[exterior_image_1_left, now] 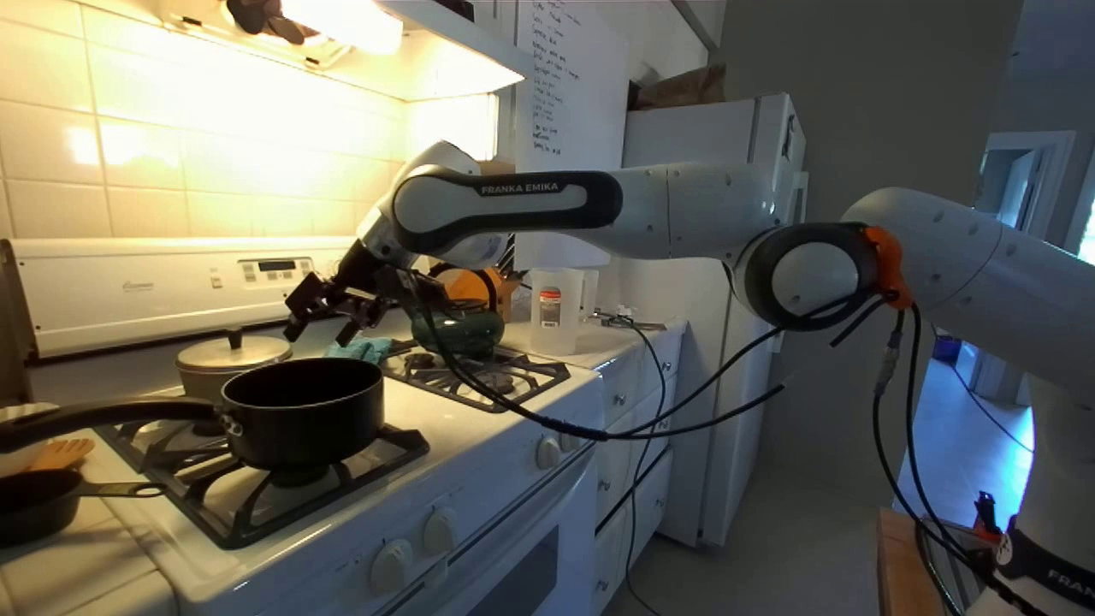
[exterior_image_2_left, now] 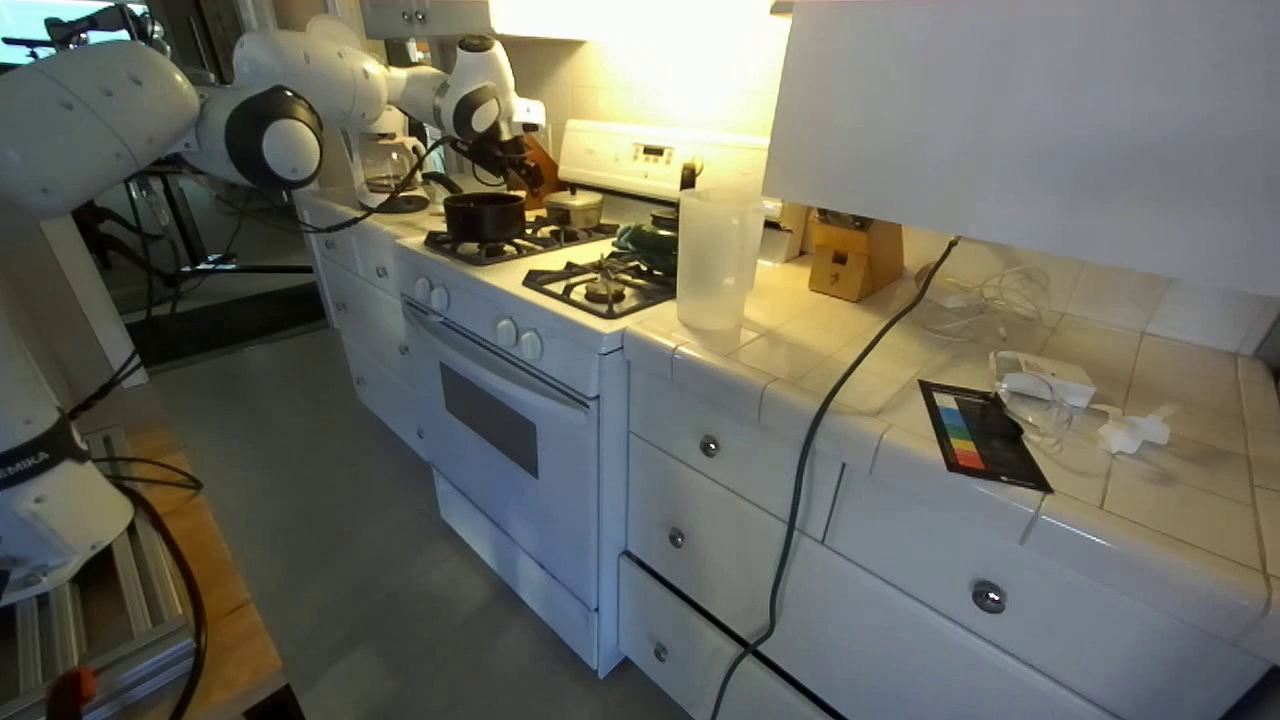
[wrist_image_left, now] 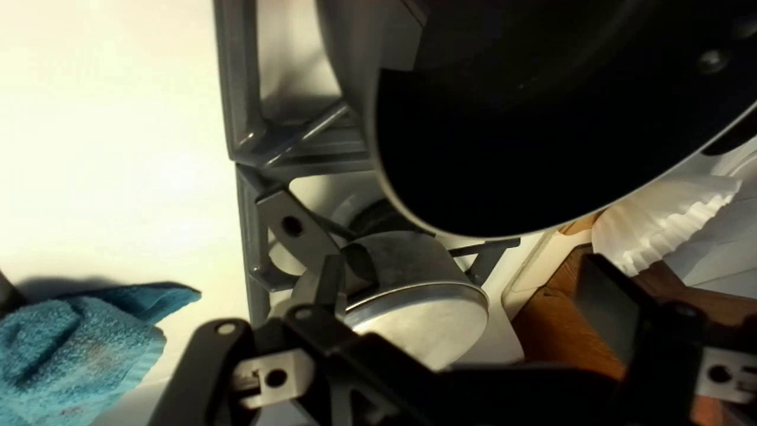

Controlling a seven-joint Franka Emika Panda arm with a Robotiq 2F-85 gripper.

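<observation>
My gripper (exterior_image_1_left: 318, 334) hangs above the back of the stove, behind and above the black saucepan (exterior_image_1_left: 308, 411). In the wrist view the gripper is open, its two fingers wide apart with nothing held between them. Below the gap, and well beyond the fingers, stands the lidded pot (wrist_image_left: 419, 319) on a back burner. The black saucepan (wrist_image_left: 539, 149) fills the top right of that view. A teal cloth (wrist_image_left: 78, 348) lies on the white stove top at the lower left. In exterior view 2 the gripper (exterior_image_2_left: 525, 174) appears just above the lidded pot (exterior_image_2_left: 573, 208).
A dark green pot (exterior_image_1_left: 462, 330) stands on the right burners, with a clear pitcher (exterior_image_1_left: 555, 310) beside it on the counter. The saucepan's long handle (exterior_image_1_left: 113, 412) points left over a small black skillet (exterior_image_1_left: 41, 506). Overhead is the range hood (exterior_image_1_left: 462, 41).
</observation>
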